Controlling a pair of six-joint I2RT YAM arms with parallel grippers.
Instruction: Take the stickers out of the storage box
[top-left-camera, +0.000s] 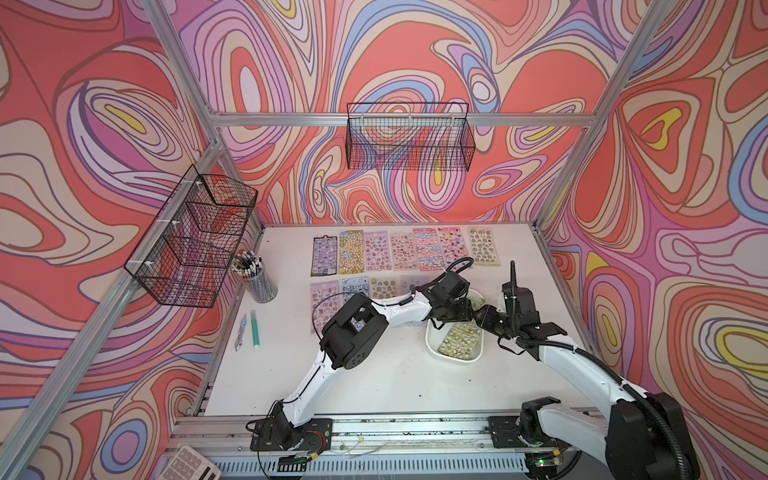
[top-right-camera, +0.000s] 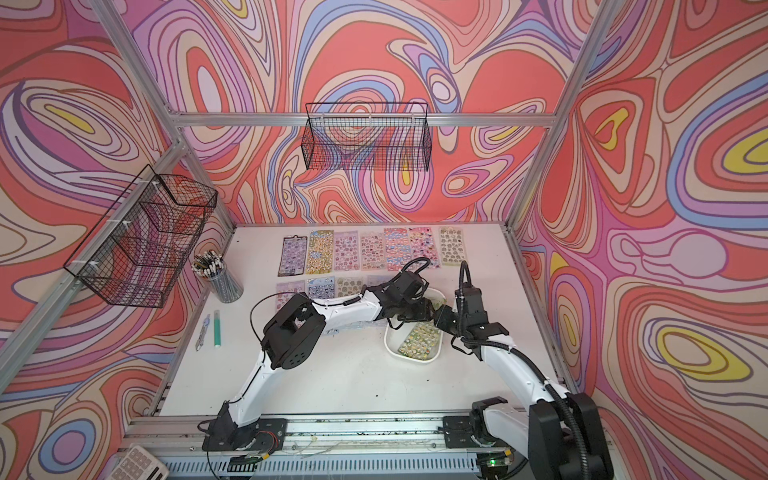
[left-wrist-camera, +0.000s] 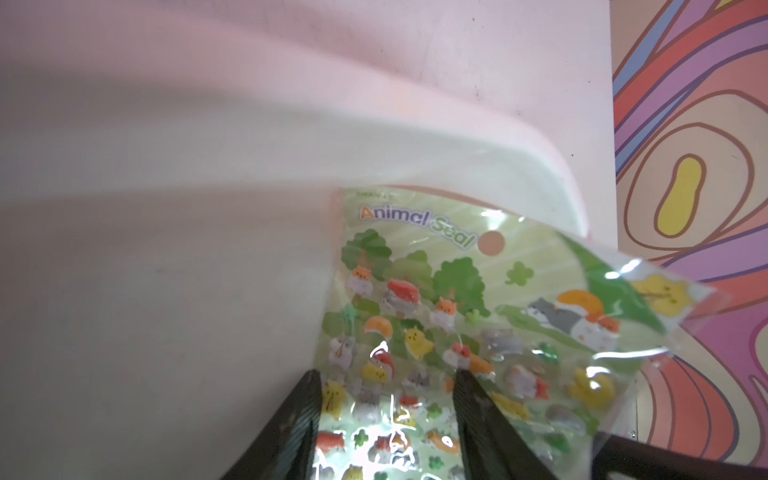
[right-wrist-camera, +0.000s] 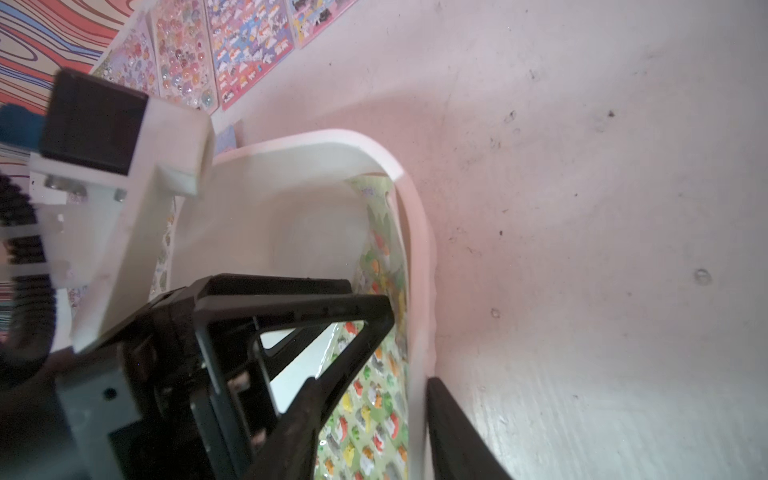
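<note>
The white storage box (top-left-camera: 430, 342) stands on the table right of centre. Inside it lies a green "Animal Seal" sticker sheet (left-wrist-camera: 416, 320), its right side bent up against the box wall. My left gripper is over the box, its fingers apart above the sheet; in the right wrist view its fingers (right-wrist-camera: 372, 308) reach towards the sheet's raised side. My right gripper stands open at the right wall, one finger on the inner side of the rim and the other outside. Whether either gripper touches the sheet is hard to tell.
Several sticker sheets (top-left-camera: 377, 251) lie in rows at the back of the table. A pen holder (top-left-camera: 260, 285), a green stick (top-left-camera: 255, 329) and a cutter (top-left-camera: 240, 332) are at the left. The front of the table is clear.
</note>
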